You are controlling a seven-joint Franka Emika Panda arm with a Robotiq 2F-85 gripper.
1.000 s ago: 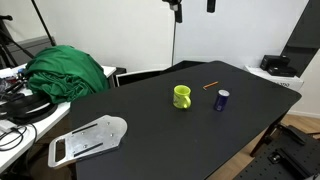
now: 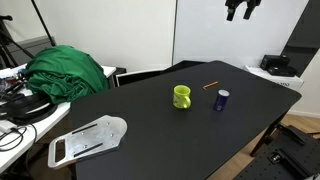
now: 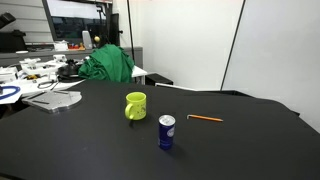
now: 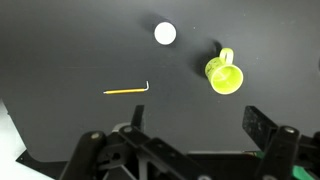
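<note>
High above the dark table, my gripper (image 2: 239, 13) hangs open with nothing between its fingers. A yellow-green mug (image 2: 181, 97) stands upright near the table's middle, its handle toward the can in the wrist view. The dark blue can (image 2: 221, 100) with a pale top (image 4: 165, 33) stands upright to the mug's right in the first exterior view. Behind the can lies an orange pencil-like stick (image 3: 205, 119), with a small bent piece at one end in the wrist view. All three stand apart from each other and well below the fingers (image 4: 259, 126).
A grey metal plate with a slot (image 2: 88, 140) lies at the table's left corner. Green cloth (image 2: 68, 73) is heaped beyond the left edge, beside black gear. The dark tabletop (image 2: 150, 135) is bare around the objects.
My gripper has moved steadily to the right, high above the table in the first exterior view. The mug, can, stick and plate have stayed where they were.
</note>
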